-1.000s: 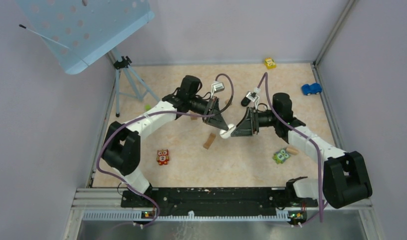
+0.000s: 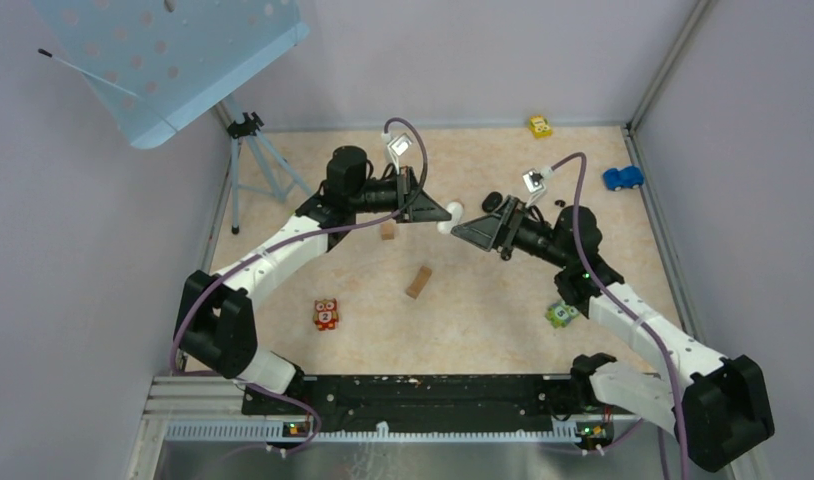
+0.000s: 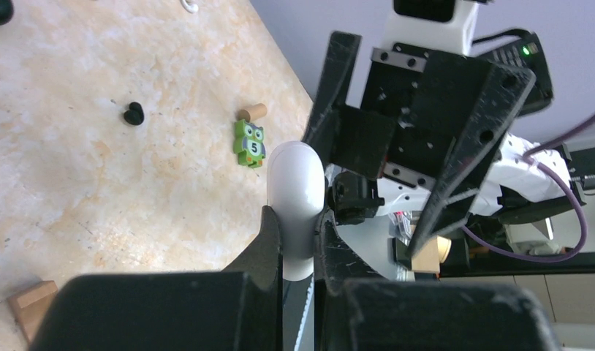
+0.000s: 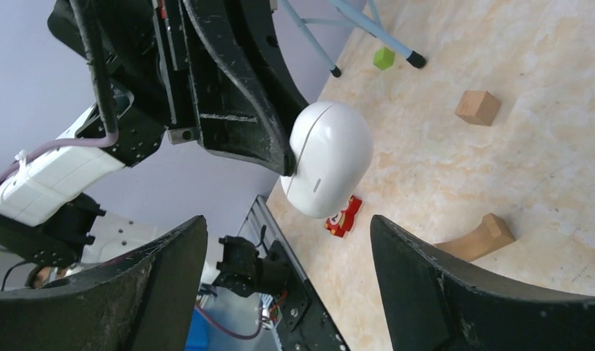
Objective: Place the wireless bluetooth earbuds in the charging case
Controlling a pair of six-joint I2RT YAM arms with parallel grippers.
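Observation:
A glossy white rounded charging case hangs above the table, and my left gripper is shut on it. A thin seam runs across the case in the right wrist view; its lid looks closed. My right gripper stands open close to the case, with nothing between its fingers. From above, the case sits between the two grippers. No earbud can be made out for sure; a small white curved thing is cut off at the top of the left wrist view.
Wooden blocks, a red owl, a green owl and a black oval object lie around on the table. A blue toy car and a tripod stand near the edges. The front middle is clear.
My left gripper has drawn back leftward and up the top view with the case. The right gripper has moved up a little and turned, its arm swinging to the right; case and right fingers look further apart.

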